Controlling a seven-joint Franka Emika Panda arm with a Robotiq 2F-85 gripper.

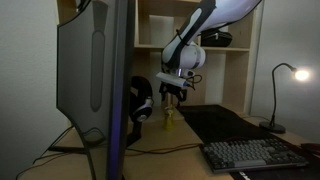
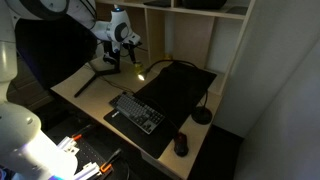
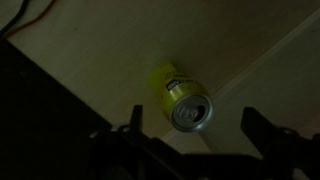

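Observation:
A yellow can (image 3: pixel 184 98) with a silver top stands upright on the pale desk in the wrist view, below and between the two spread fingertips of my gripper. Exterior view 1 has the same can (image 1: pixel 169 119) near the back of the desk, with the open gripper (image 1: pixel 176 96) just above its top. From the second exterior view, the can (image 2: pixel 138 68) is seen close below the gripper (image 2: pixel 132 51). Nothing is held; whether a fingertip touches the can cannot be told.
A monitor (image 1: pixel 95 75) fills the left foreground, with black headphones (image 1: pixel 141 98) behind it. Right of the can lie a dark mat (image 1: pixel 215 122) and a keyboard (image 1: pixel 252 153); a lit lamp (image 1: pixel 275 100) stands farther right. Shelves (image 1: pixel 237 72) rise behind, and cables cross the desk.

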